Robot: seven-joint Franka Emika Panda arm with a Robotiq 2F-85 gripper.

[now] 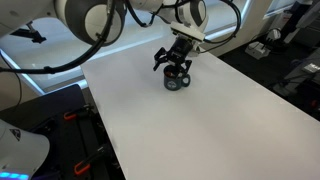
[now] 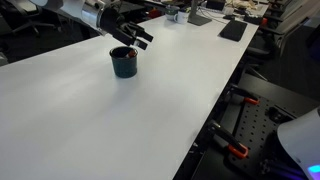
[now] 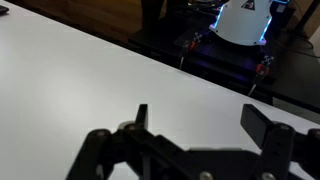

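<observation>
A dark mug (image 1: 174, 83) stands upright on the white table, its handle facing right in exterior view 1. In exterior view 2 the same mug (image 2: 124, 66) shows something small and reddish at its mouth, too small to make out. My gripper (image 1: 172, 62) hangs at the mug's rim, partly covering its opening; whether it touches the rim I cannot tell. The wrist view shows the gripper open, its two fingers wide apart with only bare table between them. The mug does not appear in that view.
The white table (image 1: 220, 125) is clear over a broad area in front of the mug. The robot's base (image 3: 243, 22) shows beyond the table edge in the wrist view. In exterior view 2, a dark flat object (image 2: 232, 30) and other items lie at the far end.
</observation>
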